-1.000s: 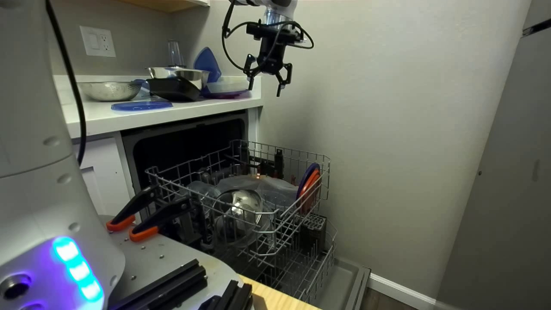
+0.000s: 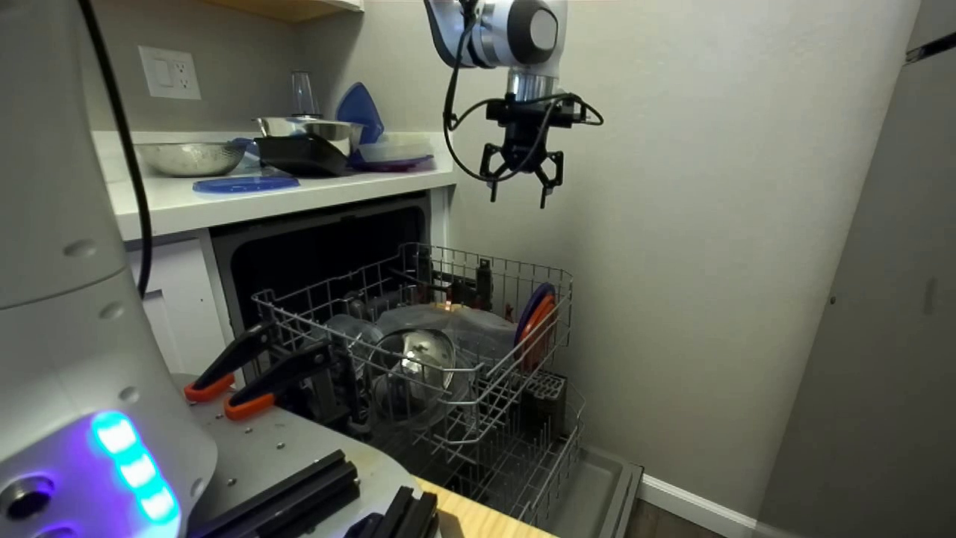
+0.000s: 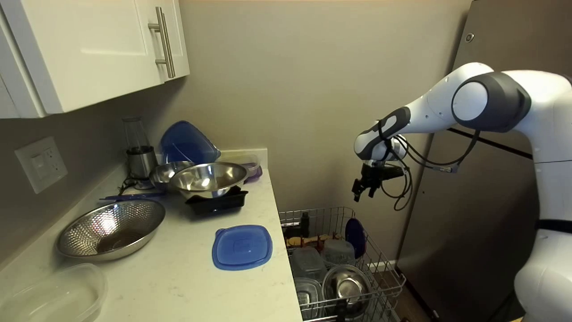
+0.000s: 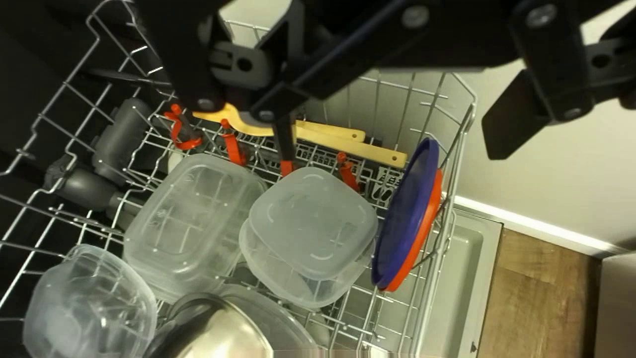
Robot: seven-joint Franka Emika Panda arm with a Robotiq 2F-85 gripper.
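My gripper (image 2: 517, 202) hangs in the air above the back right part of the dishwasher's upper rack (image 2: 502, 394). Its fingers stand open and apart, with nothing between them. Below, in the wrist view, several clear plastic containers (image 4: 194, 223) lie in the rack, one with a frosted square piece (image 4: 314, 223) on top. A purple lid (image 4: 408, 215) and an orange lid (image 4: 432, 223) lean on edge at the rack's right side. Yellow utensils (image 4: 352, 143) lie across the back, partly covered by the gripper. A shiny metal bowl (image 3: 346, 287) sits toward the rack's front.
On the counter (image 3: 177, 290) stand a metal colander (image 3: 112, 228), steel bowls (image 3: 209, 177), a black tray (image 3: 217, 203) and a blue lid (image 3: 242, 247). A wall rises close behind the rack. Free air surrounds the gripper on its right side.
Seen from exterior view 1, the gripper has come lower and shifted right, away from the counter. Its fingers remain open. The rack and dishes look unchanged.
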